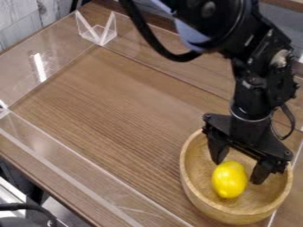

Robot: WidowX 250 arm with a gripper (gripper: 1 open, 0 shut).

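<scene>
A black gripper (pixel 243 144) hangs over a round tan bowl (pixel 201 199) at the lower right, its fingers reaching down into the back of the bowl, open. A yellow, egg-shaped object (pixel 229 180) lies in the bowl just in front of the fingers, leaning toward the bowl's left side. Whether a finger touches it is hard to tell.
A clear plastic holder (pixel 97 27) stands at the back left of the wooden table (pixel 95 115). The middle and left of the table are bare. Dark cables show at the lower left edge.
</scene>
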